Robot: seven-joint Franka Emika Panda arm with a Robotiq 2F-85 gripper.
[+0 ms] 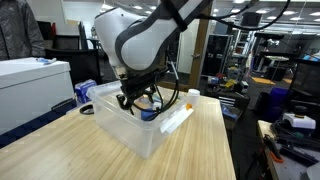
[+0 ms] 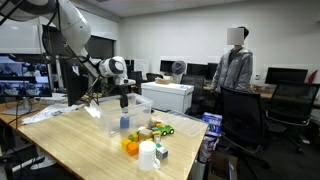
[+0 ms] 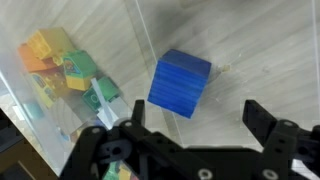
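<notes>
A blue block (image 3: pixel 180 82) lies on the floor of a clear plastic bin (image 1: pixel 106 110). In the second exterior view the block (image 2: pixel 125 122) shows through the bin's wall. My gripper is open above the bin, its fingers spread wide with nothing between them. From the wrist, the block appears ahead of the fingertips, slightly left of the middle of the gap. The first exterior view has the gripper (image 1: pixel 136 101) at the bin's opening, partly hiding what is inside.
Outside the bin's wall, several coloured blocks (image 3: pixel 82 66) lie on the table. A white mug (image 2: pixel 148 156) and a green toy (image 2: pixel 165 130) stand near them. The wooden table (image 1: pixel 70 148) is bare at the front left.
</notes>
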